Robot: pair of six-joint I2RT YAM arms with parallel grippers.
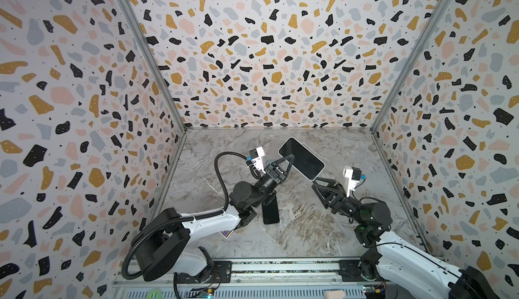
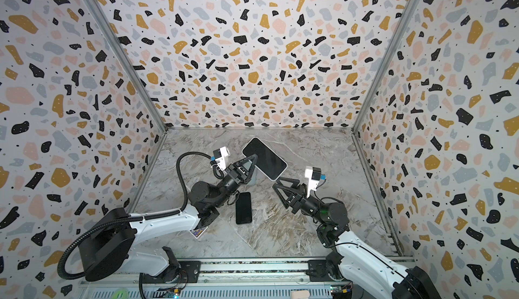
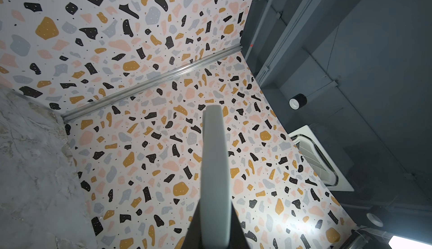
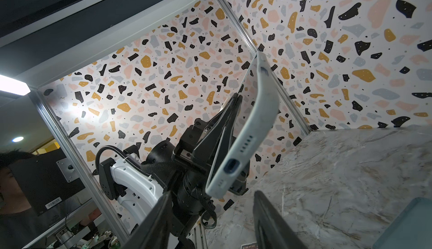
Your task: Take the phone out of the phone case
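My left gripper (image 1: 286, 164) is shut on a phone in a light case (image 1: 301, 158), held raised and tilted with its black screen showing. In the left wrist view the case (image 3: 213, 172) stands edge-on between the fingers. My right gripper (image 2: 280, 186) is part open just below the phone's lower right corner, nothing between its fingers. In the right wrist view the case's edge (image 4: 243, 141) rises above and between the two fingertips.
A black phone-like slab (image 2: 243, 208) lies on the marble table below the left arm, with a printed card (image 2: 198, 231) to its left. A pale blue item (image 4: 402, 224) lies on the table. Patterned walls enclose three sides.
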